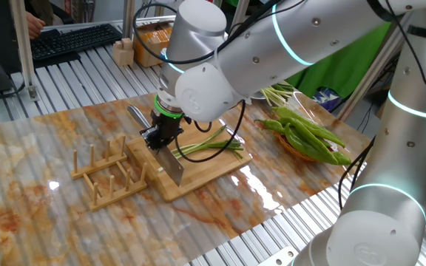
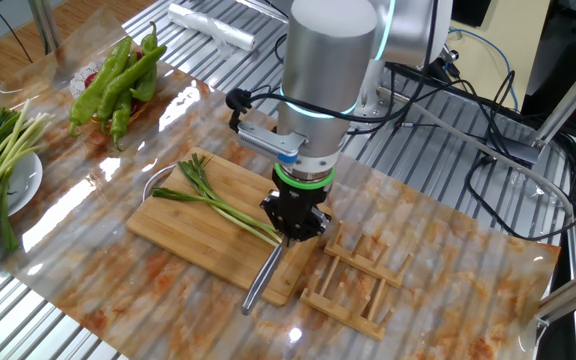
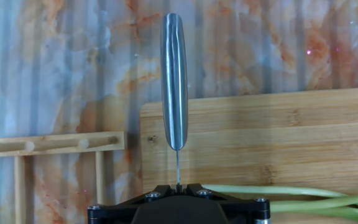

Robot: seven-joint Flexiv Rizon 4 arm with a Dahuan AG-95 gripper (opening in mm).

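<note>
A cleaver-like knife has a silver handle (image 3: 174, 87) and a broad blade (image 1: 170, 167). My gripper is shut on it where the thin metal begins below the handle. The blade stands on edge over the wooden cutting board (image 2: 183, 232); whether it touches the wood I cannot tell. Green onions (image 2: 206, 190) lie across the board, their pale ends reaching close to the blade. In the second exterior view, the handle sticks out past the board's edge and the gripper hides the blade.
A wooden peg rack (image 1: 115, 193) stands close beside the board. Green peppers (image 1: 302, 137) fill a basket, and more green onions (image 2: 3, 165) rest on a white plate (image 2: 26, 185). Bare marbled tabletop (image 1: 28, 177) lies beyond the rack.
</note>
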